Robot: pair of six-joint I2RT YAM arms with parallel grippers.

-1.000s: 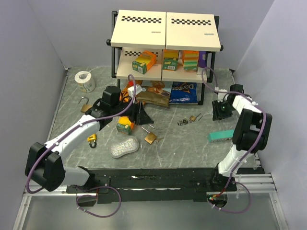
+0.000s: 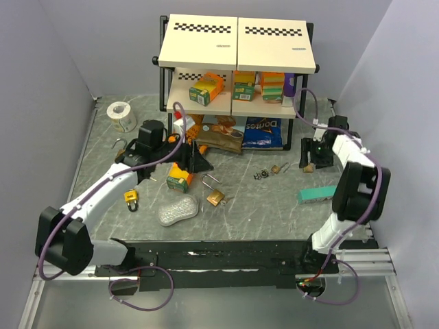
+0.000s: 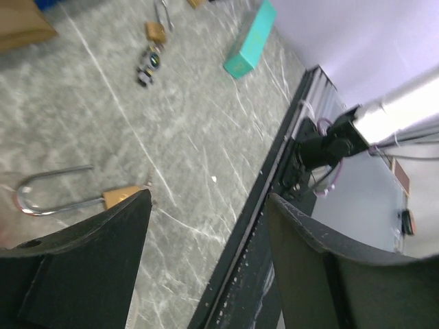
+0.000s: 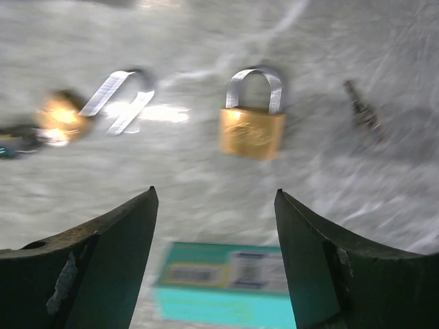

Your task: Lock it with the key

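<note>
In the right wrist view a brass padlock (image 4: 250,133) lies upright-shackled on the grey counter, a small dark key (image 4: 363,110) to its right. My right gripper is open above them, fingers empty. Left of it lie another brass lock (image 4: 63,116) and loose metal bits, blurred. In the top view my left gripper (image 2: 193,162) hangs part open near a long-shackled padlock (image 2: 215,197), which also shows below its fingers in the left wrist view; nothing shows between them. A yellow padlock (image 2: 131,200) lies at the front left.
A teal box (image 2: 317,195) lies at the front right. A silver oval case (image 2: 177,211) is at front centre. The shelf (image 2: 199,41) with boxes and snack bags stands at the back; a tape roll (image 2: 122,116) sits back left. The centre-right counter is mostly clear.
My left gripper has shifted slightly left. My right gripper has shifted slightly, uncovering more of the padlock beneath it in the top view.
</note>
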